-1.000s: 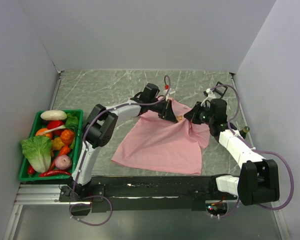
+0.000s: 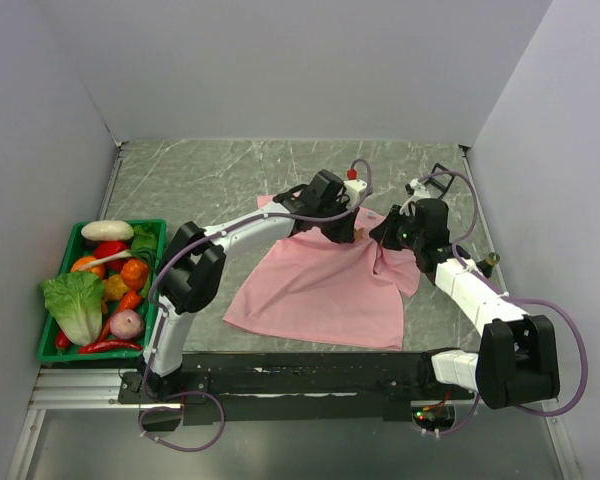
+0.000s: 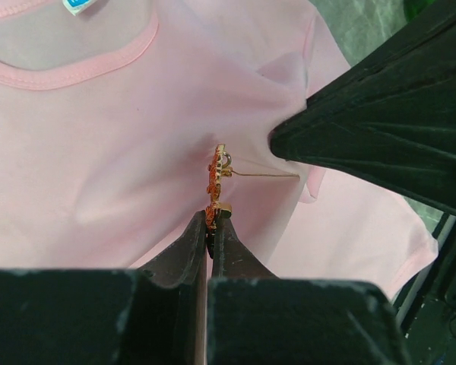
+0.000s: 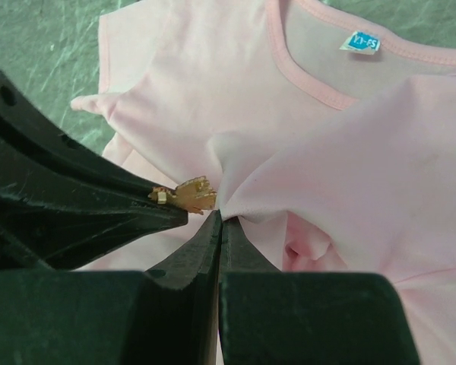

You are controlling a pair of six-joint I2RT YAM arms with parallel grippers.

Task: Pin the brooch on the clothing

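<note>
The pink clothing (image 2: 325,290) lies spread on the table, with part of it raised into folds at my right gripper. That gripper is shut on a pinch of the cloth. My left gripper is shut on the golden brooch (image 3: 219,175), seen edge-on with an orange face. Its thin open pin (image 3: 262,175) points right, the tip at the raised fold near the dark fingertip of the right gripper. I cannot tell whether the tip enters the cloth. In the right wrist view the brooch (image 4: 195,195) sits just left of the pinched fabric.
A green basket (image 2: 157,240) of vegetables stands at the left. A small black stand (image 2: 442,178) is at the back right, and a dark green object (image 2: 489,263) lies by the right edge. The marble tabletop (image 2: 180,175) is clear at the back left.
In the top view my left arm has swung a little to the right and its wrist has turned, the brooch still held. My right arm and the raised cloth look unmoved.
</note>
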